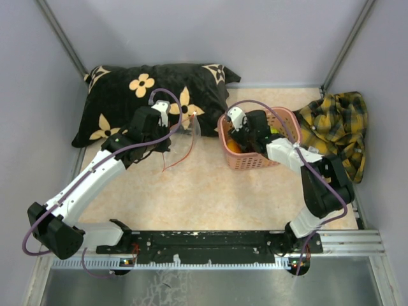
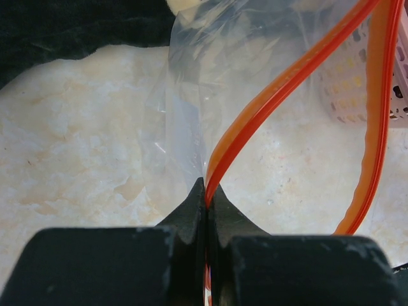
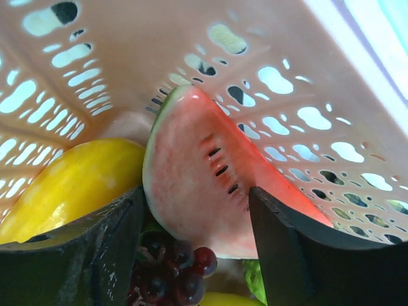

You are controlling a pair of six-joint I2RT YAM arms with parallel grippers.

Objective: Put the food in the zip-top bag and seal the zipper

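Note:
A clear zip top bag [image 2: 223, 83] with an orange-red zipper rim [image 2: 255, 115] hangs mouth open, its rim pinched in my left gripper, which is shut. In the top view the bag [image 1: 186, 137] hangs above the table beside that gripper [image 1: 162, 143]. My right gripper reaches down into the pink basket [image 1: 252, 160], its fingers apart. A watermelon slice [image 3: 197, 166] leans against the basket wall, across the gap between those fingers; whether both touch it is unclear. Left of it lies a yellow fruit [image 3: 76, 182], and dark red grapes [image 3: 172, 274] sit below.
A dark floral cushion [image 1: 150, 86] lies at the back left. To the right of the basket is a yellow-and-black plaid cloth [image 1: 338, 127]. The table's front middle [image 1: 197, 197] is bare. Something green [image 3: 256, 280] shows low in the basket.

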